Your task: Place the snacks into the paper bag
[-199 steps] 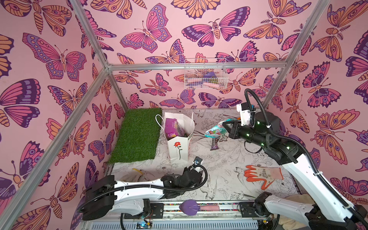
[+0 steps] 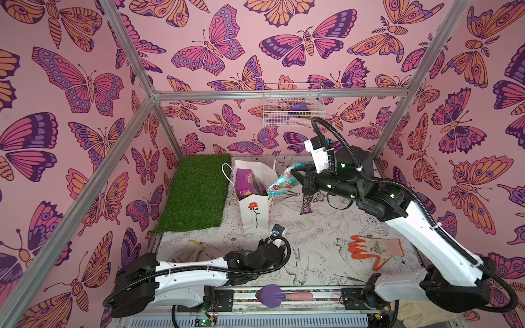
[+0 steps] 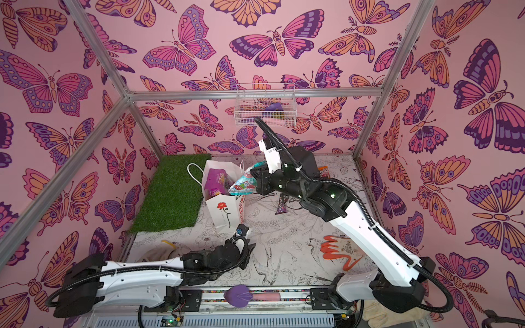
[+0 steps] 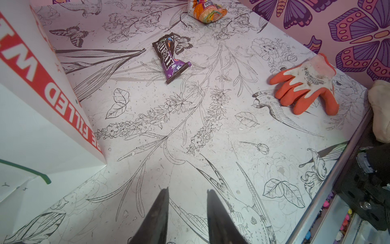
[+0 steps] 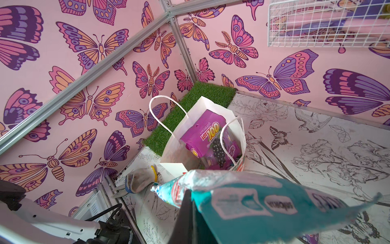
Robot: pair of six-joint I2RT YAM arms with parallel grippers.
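My right gripper holds a teal snack packet pinched in its fingers, raised at the right side of the paper bag. A purple snack pack is inside the bag. My left gripper is low beside the bag, fingers apart with nothing between them. In the left wrist view an M&M's packet and an orange snack bag lie on the table.
A turf mat lies left of the bag, an orange glove at the front right. A wire basket hangs on the back wall. The table's middle front is clear.
My right gripper has carried the teal packet up and leftward to the bag's right edge. The left arm has shifted slightly.
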